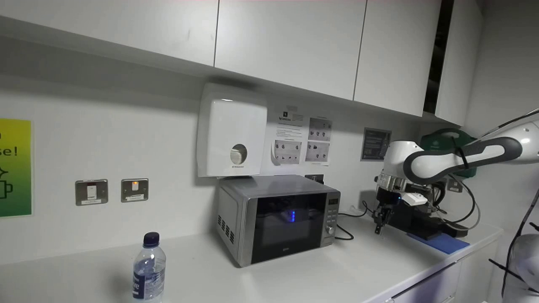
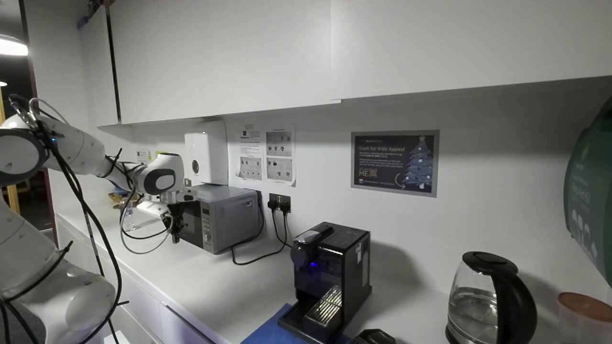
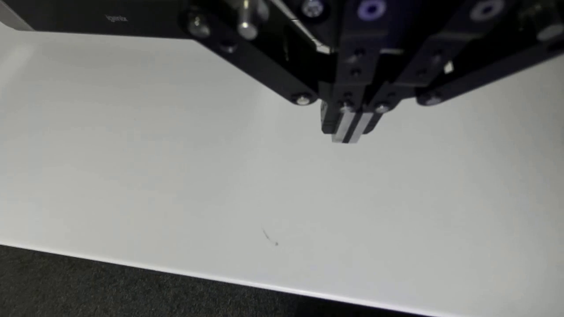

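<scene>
My gripper points down over bare white counter [image 3: 174, 142], its two fingertips together and nothing visible between them. In exterior view 1 the gripper [image 1: 378, 231] hangs to the right of the grey microwave [image 1: 240, 227], apart from it, in front of the black coffee machine. From the other side, the gripper [image 2: 175, 238] appears in front of the microwave [image 2: 232, 220]. The microwave's door is shut. A clear water bottle [image 1: 149, 270] with a dark blue cap stands upright on the counter, well to the left of the microwave.
The coffee machine [image 2: 333, 275] stands by a blue mat [image 2: 269, 328]. Beyond it are a glass kettle [image 2: 473, 304] and an orange-lidded container [image 2: 585, 309]. Black cables [image 2: 258, 259] lie to the right of the microwave. Wall cupboards [image 1: 293, 45] overhang the counter. Its front stretch is clear.
</scene>
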